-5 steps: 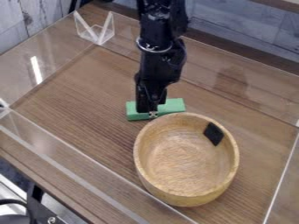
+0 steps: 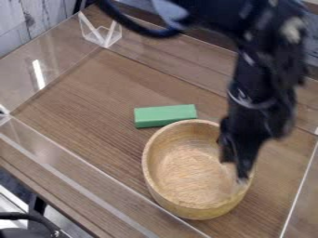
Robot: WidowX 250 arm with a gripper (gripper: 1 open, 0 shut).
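The black arm reaches in from the top and ends in my gripper, which hangs blurred over the right part of a round wooden bowl. The gripper looks shut, with nothing visible between its fingers, though the blur hides detail. A green block lies on the table just behind the bowl, apart from the gripper.
The wooden table is clear to the left and at the back. Clear plastic pieces sit along the left edge, and a dark cable lies at the lower left corner.
My gripper has moved from above the green block to the right and toward the front, over the bowl. The dark object seen in the bowl earlier is now hidden behind it.
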